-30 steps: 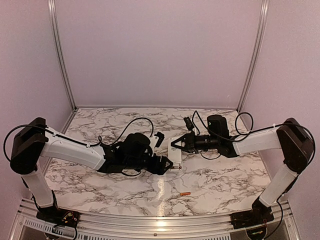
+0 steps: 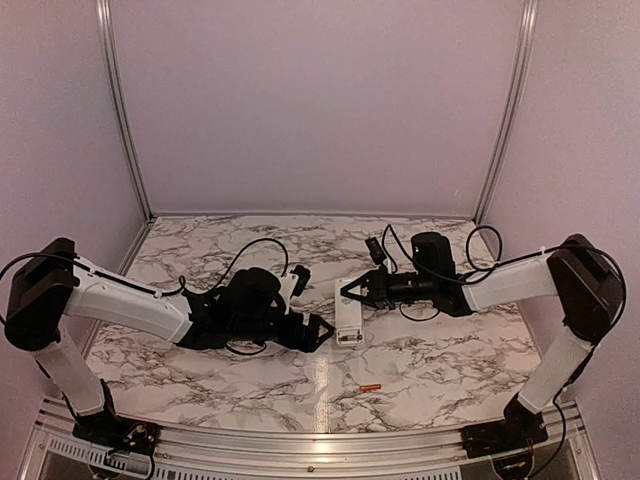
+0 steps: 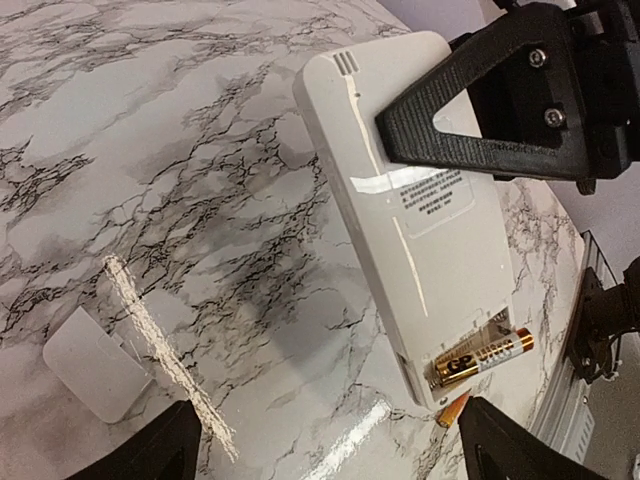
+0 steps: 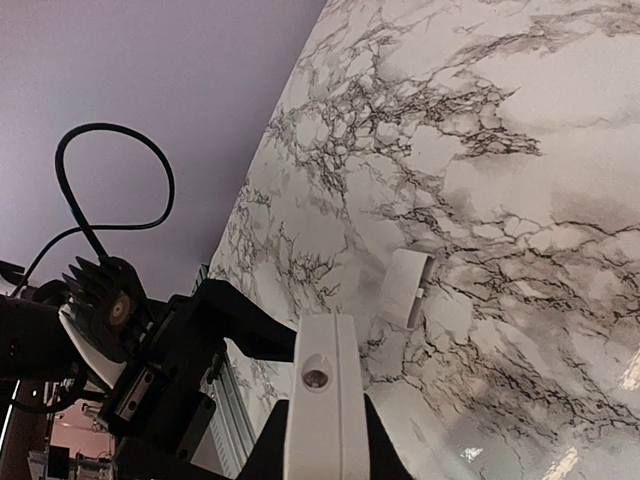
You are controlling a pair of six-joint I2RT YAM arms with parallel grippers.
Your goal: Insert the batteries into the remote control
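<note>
My right gripper [image 2: 360,292] is shut on the white remote [image 2: 349,318], holding it above the table. In the left wrist view a battery [image 3: 483,354] sits in the open compartment at the remote's lower end, partly tilted out. My left gripper [image 2: 322,330] is just left of that end, its fingers apart at the bottom of its wrist view, with nothing seen between them. An orange battery [image 2: 370,387] lies on the table toward the front. The white battery cover lies on the table, also visible in the right wrist view [image 4: 405,286].
The marble table [image 2: 200,390] is otherwise mostly clear, bounded by pale walls at back and sides and a metal rail along the front edge.
My left gripper has drawn back to the left, away from the remote's lower end. My right gripper and the remote have shifted very slightly at most.
</note>
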